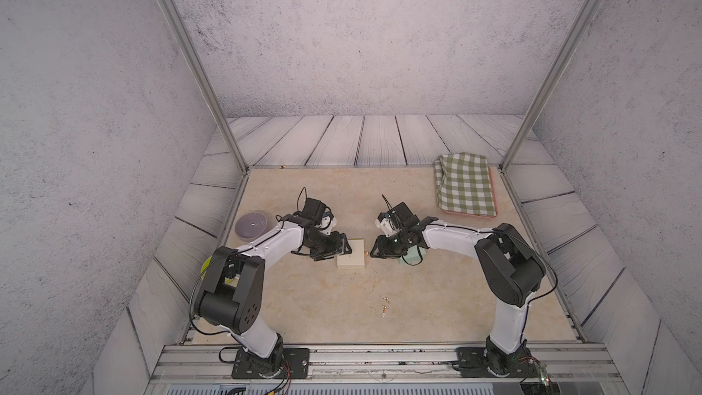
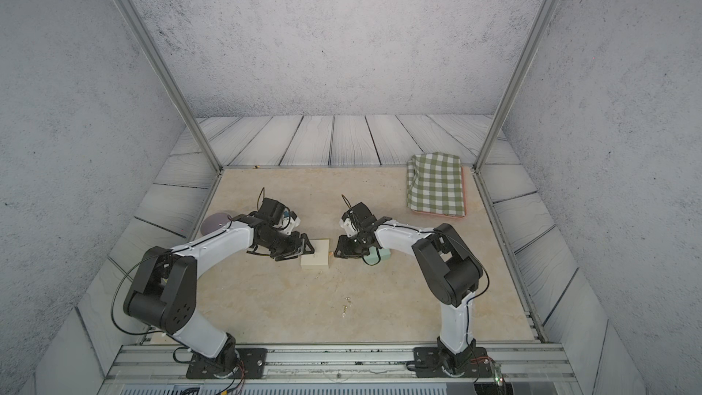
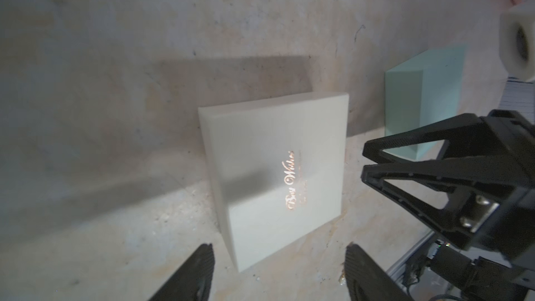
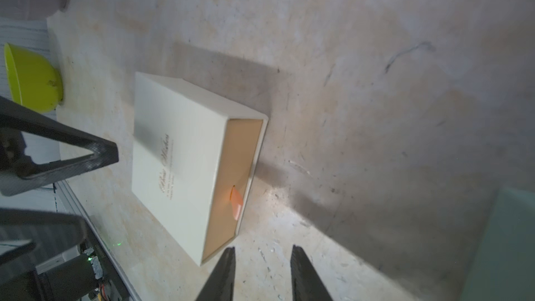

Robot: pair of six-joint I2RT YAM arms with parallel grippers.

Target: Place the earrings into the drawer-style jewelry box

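Observation:
The cream jewelry box (image 1: 351,259) lies flat near the middle of the table, its lettered lid up in the left wrist view. Its drawer front, with an orange pull tab (image 4: 236,203), faces right and looks closed. Small earrings (image 1: 385,305) rest on bare table in front of the box. My left gripper is open over the box's left side, with nothing between its fingers. Just off the drawer side, my right gripper stands partly open and empty, apart from the tab.
A mint-green block (image 3: 429,100) lies under the right arm. On the left are a purple bowl (image 1: 251,225) and a yellow-green cup (image 4: 33,78). A checked cloth (image 1: 465,184) lies at the back right. The front of the table is mostly clear.

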